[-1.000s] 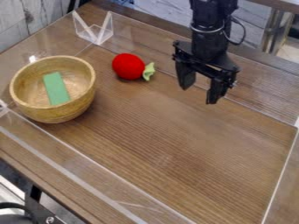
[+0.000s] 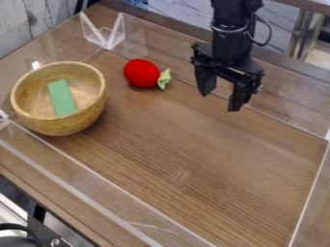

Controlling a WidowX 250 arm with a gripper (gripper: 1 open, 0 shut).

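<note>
My black gripper [image 2: 225, 79] hangs over the upper right of the wooden table, pointed down, with its fingers apart and no object visible between them. To its left lies a red object with a green tip [image 2: 142, 71], resembling a strawberry or tomato, apart from the gripper. A wooden bowl [image 2: 85, 115] at the left holds a green block [image 2: 61, 99].
A clear, angular wire or plastic item [image 2: 102, 30] stands at the back left. Black cables or hardware [image 2: 15, 235] sit at the lower left corner. The middle and front of the table [image 2: 194, 174] are bare.
</note>
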